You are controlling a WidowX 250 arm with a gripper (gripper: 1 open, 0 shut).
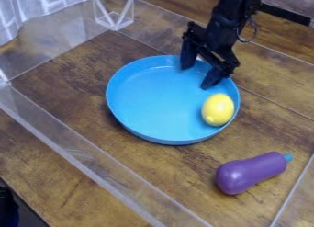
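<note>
A black gripper (204, 58) hangs over the back rim of a round blue plate (153, 97), its fingers spread open with no object visible between them. A yellow egg-shaped object (218, 109) lies on the right side of the plate. A purple eggplant (249, 174) with a blue-green tip lies on the wooden table, in front of and to the right of the plate.
A small white wire-like piece (113, 17) stands at the back left. Clear panel edges border the wooden table (55, 79). The table is otherwise bare left of the plate and to its right.
</note>
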